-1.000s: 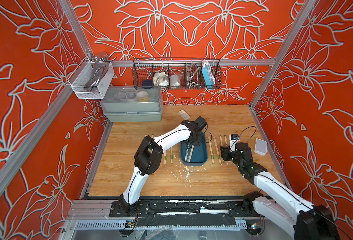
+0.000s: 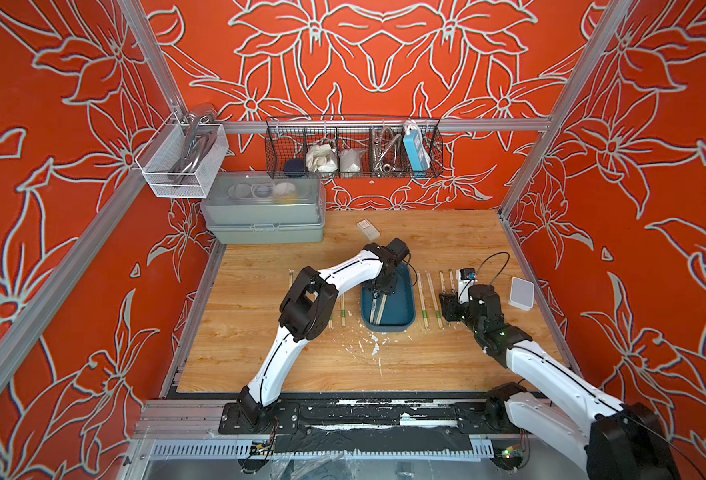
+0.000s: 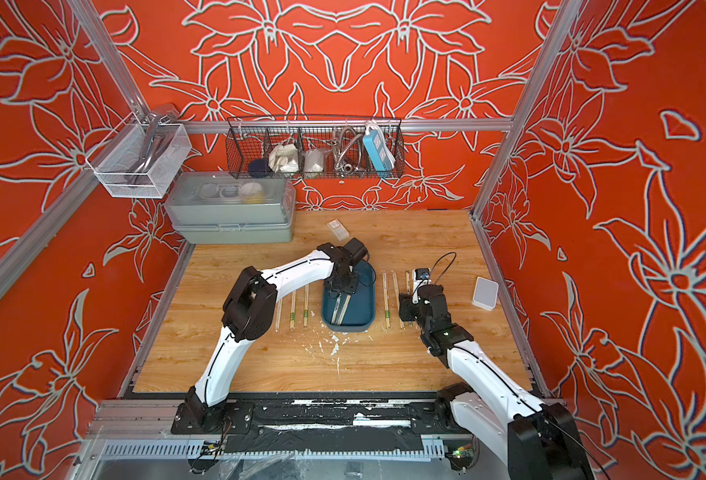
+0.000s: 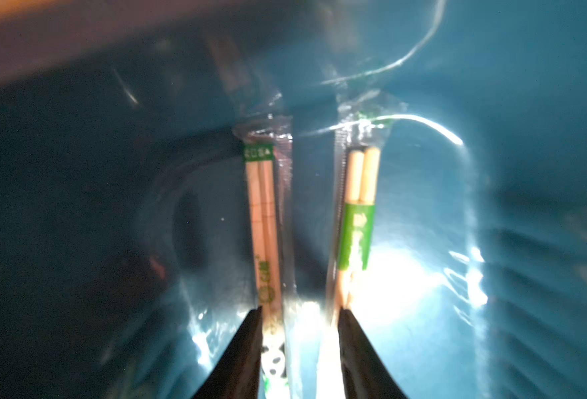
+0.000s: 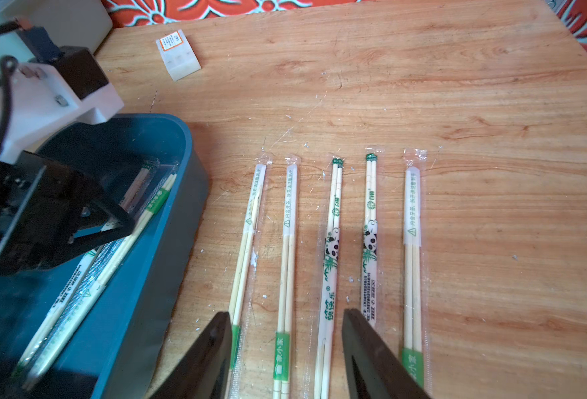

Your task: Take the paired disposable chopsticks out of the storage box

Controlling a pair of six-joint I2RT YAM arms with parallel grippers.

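Observation:
Two wrapped chopstick pairs lie side by side in the blue storage box (image 2: pixel 401 320): one with a green end (image 4: pixel 263 219) and one with a green band (image 4: pixel 357 226). My left gripper is inside the box with its fingers apart, open just above these pairs. Its left fingertip overlaps the left pair in the left wrist view, and its right fingertip overlaps the other; whether they touch cannot be told. My right gripper stands open above the table at the right, nothing held. Below it lies a row of several wrapped pairs, including a panda-print pair (image 5: pixel 369 246).
More wrapped chopsticks (image 3: pixel 305 304) lie on the table left of the box. White scraps (image 2: pixel 375 345) are scattered in front of it. A small white packet (image 5: pixel 178 55) sits behind, a white square dish (image 2: pixel 521 293) at the right edge. The table's back right is clear.
My left arm has shifted slightly, its elbow moving right and its gripper settling lower toward the chopsticks in the box. The right arm has barely moved.

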